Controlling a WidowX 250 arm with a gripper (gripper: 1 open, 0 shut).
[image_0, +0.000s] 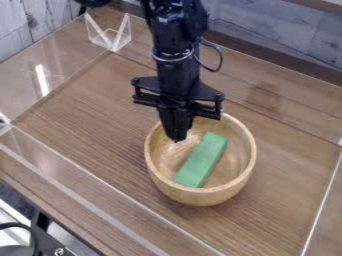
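A cream oval bowl (235, 180) sits on the wooden table, holding a green rectangular block (201, 160) toward its right side. My black gripper (175, 130) hangs just over the bowl's back-left rim, its lower tip near or inside the bowl, to the left of and above the green block. Whether its fingers are open or shut is hard to make out.
The wooden table (74, 140) is clear to the left and right of the bowl. A clear plastic object (110, 25) is at the back left, near a grey wall. A black cable lies at the bottom-left corner.
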